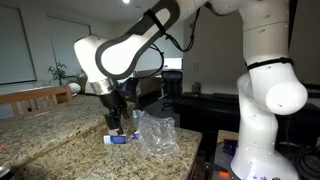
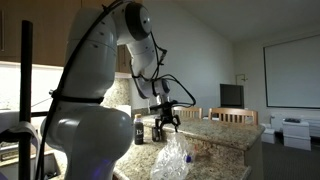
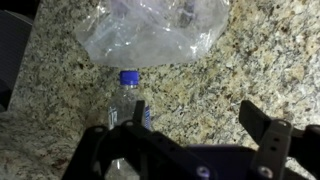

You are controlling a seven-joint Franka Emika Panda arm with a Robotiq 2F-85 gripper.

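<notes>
A clear plastic bottle (image 3: 127, 108) with a blue cap lies on the speckled counter, partly hidden by my gripper in the wrist view. A translucent plastic bag (image 3: 150, 32) spreads out beyond the bottle's cap; in exterior view 1 the bag (image 1: 158, 134) stands up crumpled on the counter. My gripper hangs over the counter with its fingers wide apart and bare counter between them. The bottle lies toward the left finger. In exterior view 1 the gripper (image 1: 115, 115) hangs left of the bag, near a blue-labelled item (image 1: 115, 139).
A dark bottle (image 2: 138, 130) stands on the counter in exterior view 2, left of the gripper. Chairs (image 1: 35, 99) line the counter's far side. The counter (image 1: 75, 160) has a dark object on it at the near left.
</notes>
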